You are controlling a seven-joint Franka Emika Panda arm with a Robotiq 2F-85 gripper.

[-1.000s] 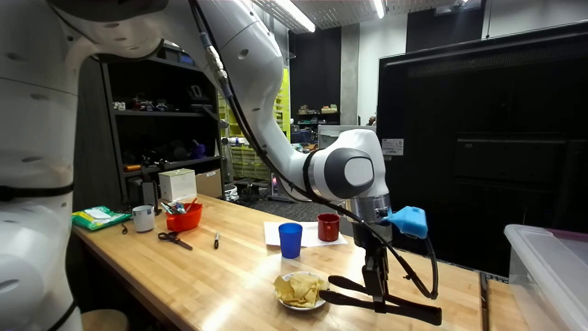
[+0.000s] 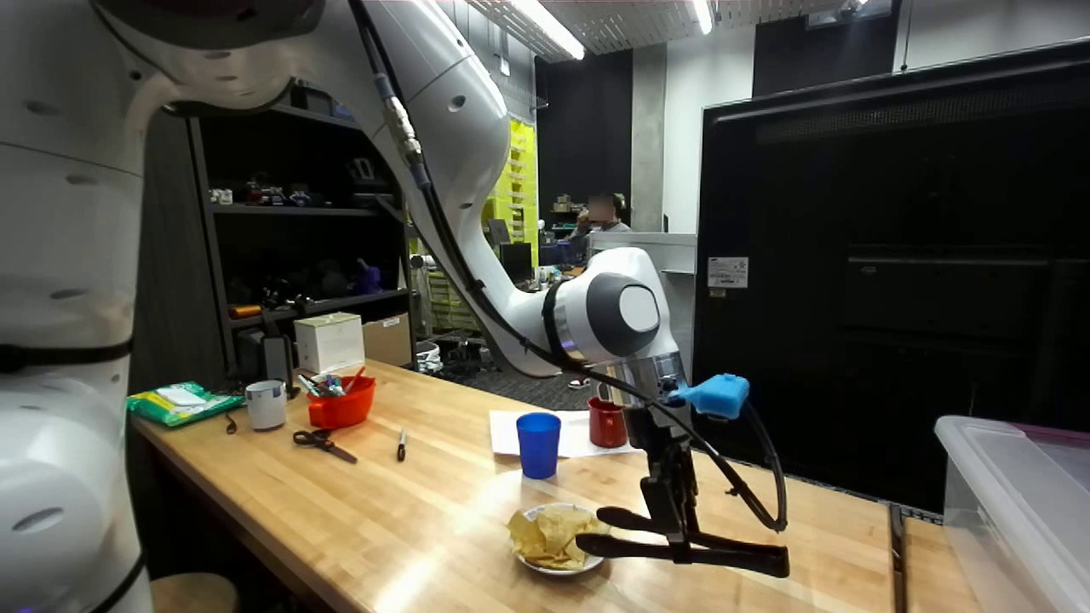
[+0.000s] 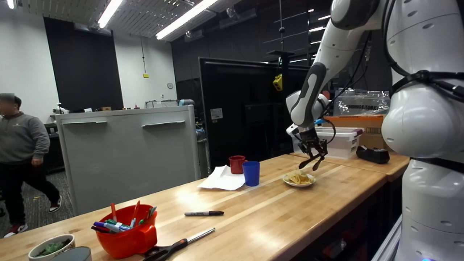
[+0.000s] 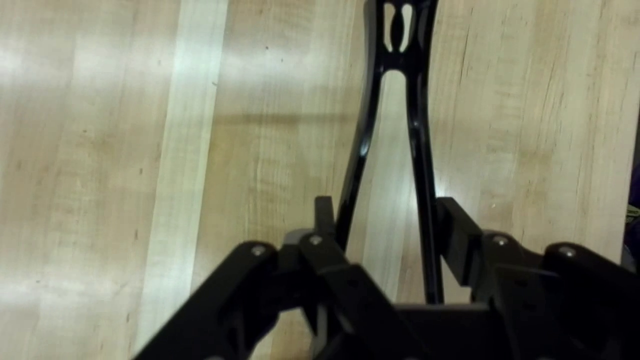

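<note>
My gripper [image 2: 669, 516] is partly closed around a pair of black tongs [image 4: 422, 150], whose two arms run between its finger pads in the wrist view. The tongs hang in the air, clear of the tabletop. In exterior view 1 one pair of tong ends [image 2: 613, 546] lies over the right edge of a white plate [image 2: 559, 571] of yellow chips [image 2: 562, 533]. Exterior view 2 has the gripper [image 3: 312, 150] above and just behind that plate [image 3: 303, 185]. Whether the tongs touch any chip cannot be made out.
A blue cup [image 2: 538, 445] and a red mug [image 2: 607, 423] stand behind the plate, by white paper [image 3: 222, 178]. Marker [image 3: 204, 213], scissors [image 2: 324, 444] and a red pen container [image 2: 342, 404] lie farther off. A clear bin [image 2: 1006, 490] stands right.
In exterior view 1 my gripper has shifted left and slightly up, carrying the tongs, whose ends now overlap the plate's edge more. Plate, cup and mug stay put. A person has appeared in the background.
</note>
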